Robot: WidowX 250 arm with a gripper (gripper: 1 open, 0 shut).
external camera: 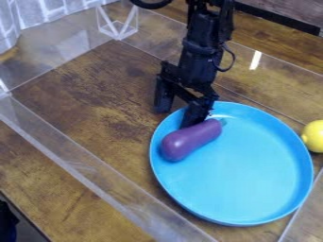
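Note:
A purple eggplant (191, 140) lies in the left part of a blue plate (252, 180), near its upper-left rim. The black robot arm reaches down from the top centre, and its gripper (187, 106) is low at the plate's upper-left edge, just above the eggplant's stem end. The fingers are dark and blend together, so whether they are open or shut does not show clearly.
A yellow object (312, 136) sits at the right edge, beside the plate. The wooden surface (89, 85) is clear to the left. Transparent walls run along the left side, and a white bracket (116, 24) stands at the back left.

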